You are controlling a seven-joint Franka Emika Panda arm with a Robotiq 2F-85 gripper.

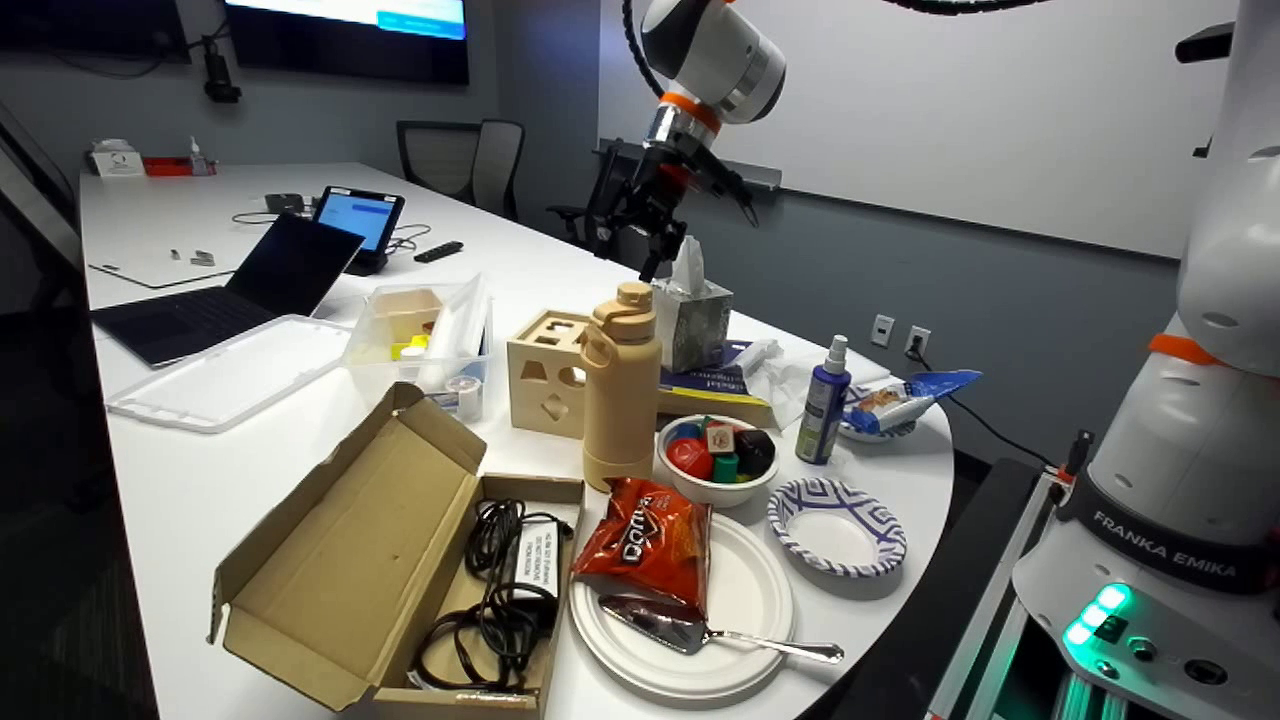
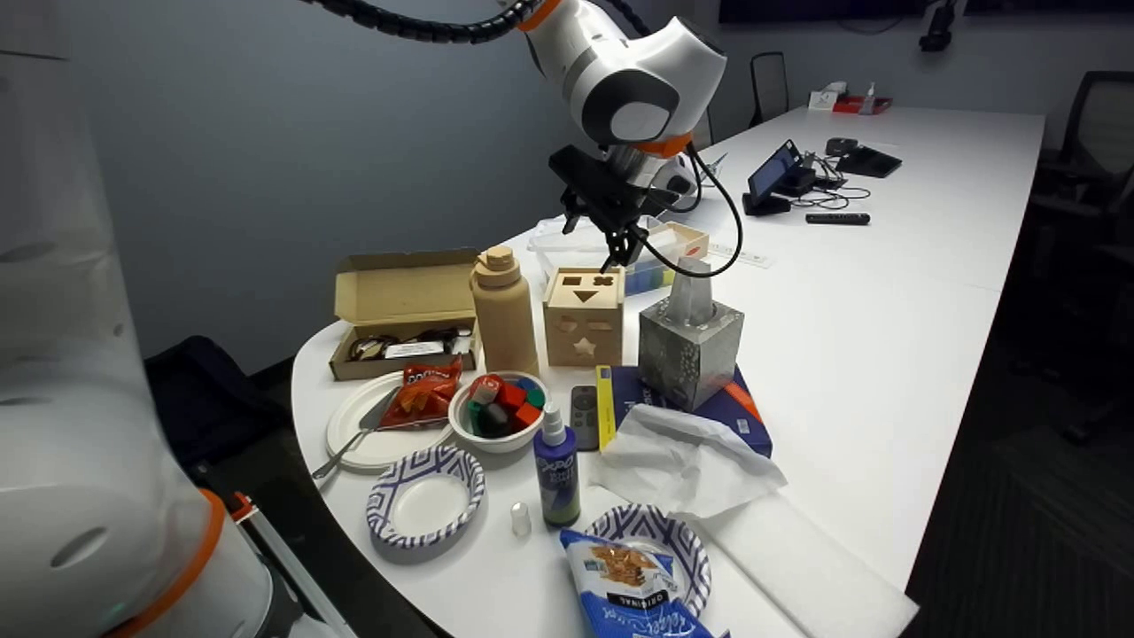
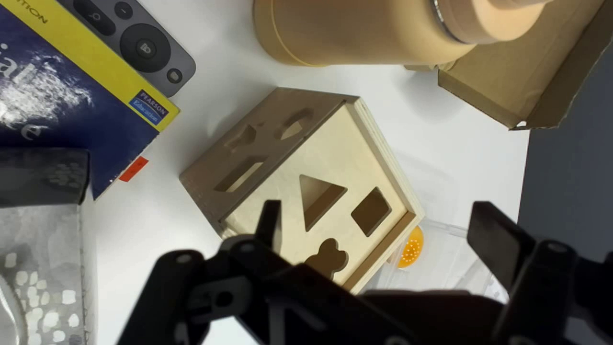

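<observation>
My gripper stands open, its two dark fingers wide apart and nothing held between them. In the wrist view it is above a pale wooden shape-sorter box, whose top has triangle, diamond and flower-like cut-outs. In exterior view 2 the gripper hangs over that box, apart from it. Exterior view 1 shows the box partly hidden behind the tan bottle. Coloured blocks fill a white bowl in front of the bottle.
A tissue box stands on a blue book right of the sorter. Behind the sorter is a clear plastic bin. An open cardboard box, a red chip bag and a spray bottle crowd the table's near end.
</observation>
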